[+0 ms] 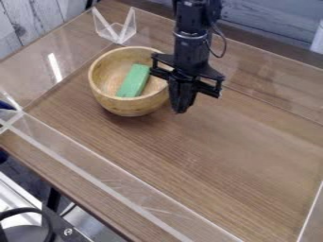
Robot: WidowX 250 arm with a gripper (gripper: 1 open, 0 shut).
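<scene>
My black gripper (180, 92) hangs low at the right rim of a round wooden bowl (116, 104), its fingertips just beside the rim. It looks shut, with nothing clearly between its fingers. A green oblong object (134, 79) lies inside the bowl.
A clear plastic V-shaped piece (113, 30) stands behind the bowl on the wooden table (214, 170). The right and front of the table are clear. Black cables show at the bottom left, off the table.
</scene>
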